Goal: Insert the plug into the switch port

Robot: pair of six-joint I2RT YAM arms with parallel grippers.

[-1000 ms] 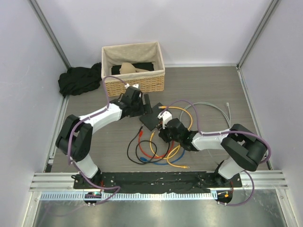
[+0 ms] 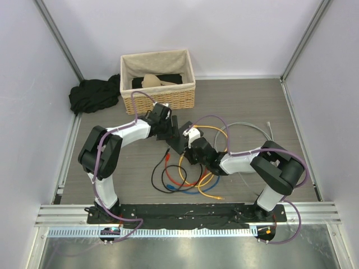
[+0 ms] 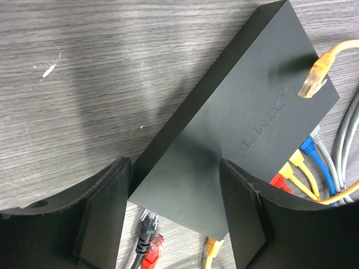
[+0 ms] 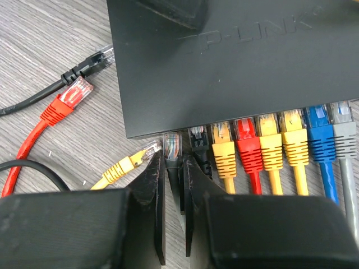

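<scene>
The black switch [image 3: 235, 123] lies on the wooden table. Several plugs line its lower edge in the right wrist view: black [image 4: 199, 145], yellow [image 4: 223, 151], red [image 4: 247, 145], blue [image 4: 321, 140] and grey [image 4: 343, 140]. My right gripper has its fingertips close together around a clear-tipped plug [image 4: 172, 145] at that edge, left of the row; I cannot tell whether it grips it. My left gripper is part open over the switch's corner, one finger at its edge.
Loose black [image 4: 84, 70], red [image 4: 67, 103] and yellow [image 4: 129, 162] plugs lie beside the switch. A wicker basket [image 2: 157, 100] and black cloth [image 2: 90, 95] stand at the back. Table to the front left of the switch has black and red cables on it.
My left arm has moved right and forward toward the switch's corner. My right arm has shifted slightly left at the elbow, its gripper staying by the switch's lower edge.
</scene>
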